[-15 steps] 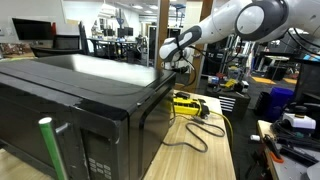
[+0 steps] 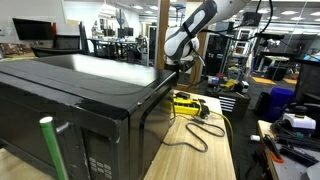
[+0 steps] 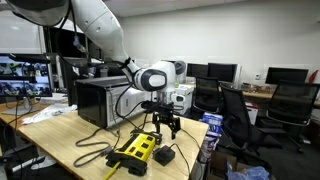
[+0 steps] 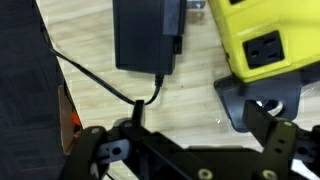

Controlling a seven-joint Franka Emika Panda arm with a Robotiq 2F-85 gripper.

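Note:
My gripper is open above the pale wooden table, with its dark fingers (image 4: 132,136) apart at the bottom of the wrist view. Nothing shows between them. Ahead of it lie a black adapter box (image 4: 144,38) with a cable and a yellow device (image 4: 265,40) with black sockets and a black end. From the second exterior view, the gripper (image 3: 166,128) hangs behind the adapter box (image 3: 164,156) and the yellow device (image 3: 136,150). In the first exterior view the big black microwave (image 2: 105,105) partly hides the tabletop near the gripper.
In the second exterior view, the black microwave (image 3: 103,102) stands behind the arm on the table. Grey cable (image 2: 200,135) loops over the wood beside the yellow device. Black office chairs (image 3: 240,118) stand beyond the table edge. Some bare wood lies near the front of the table.
In the first exterior view, the arm's white wrist has shifted and turned over the last second, standing slightly higher in the picture now. The table objects look unmoved.

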